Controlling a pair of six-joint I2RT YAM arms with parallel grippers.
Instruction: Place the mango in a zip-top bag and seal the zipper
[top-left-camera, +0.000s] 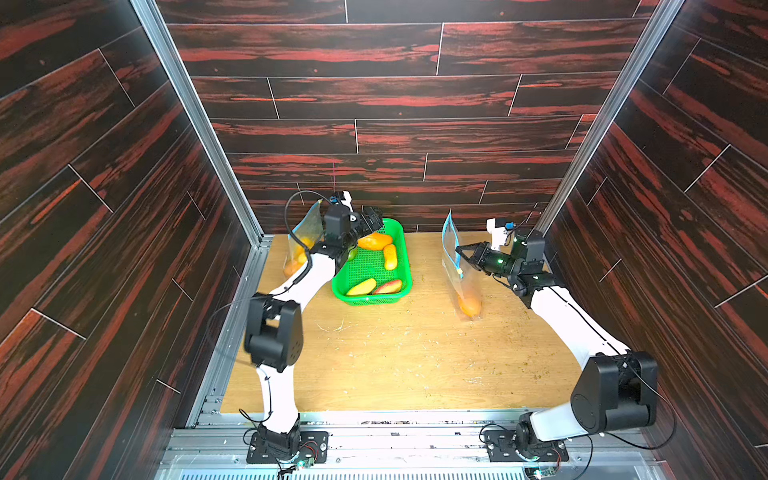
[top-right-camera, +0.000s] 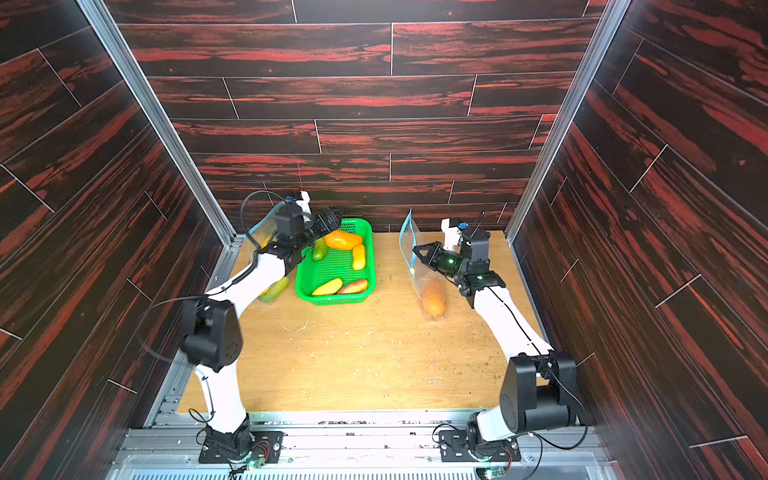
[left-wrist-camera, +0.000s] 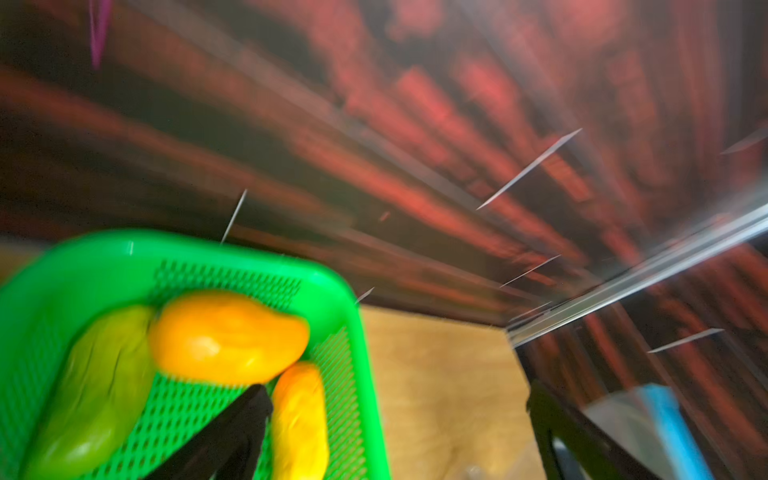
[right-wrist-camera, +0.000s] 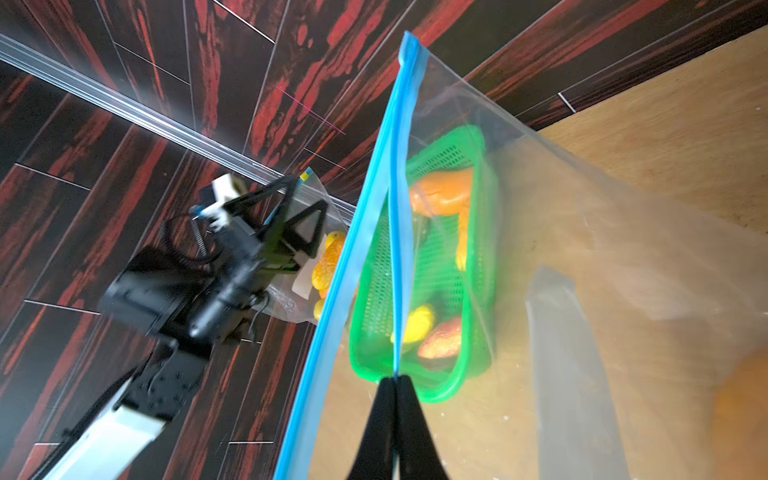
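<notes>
A clear zip top bag with a blue zipper strip hangs upright over the right half of the table. An orange-yellow mango lies at its bottom. My right gripper is shut on the near strip of the bag's mouth; in the right wrist view the two blue strips join at the top and spread apart lower down. My left gripper stands open above the back left of the green basket, far from this bag. Nothing lies between its fingers in the blurred left wrist view.
Several fruits lie in the basket, among them an orange mango and a green one. Another bag of fruit stands at the far left, partly behind the left arm. The front of the table is clear.
</notes>
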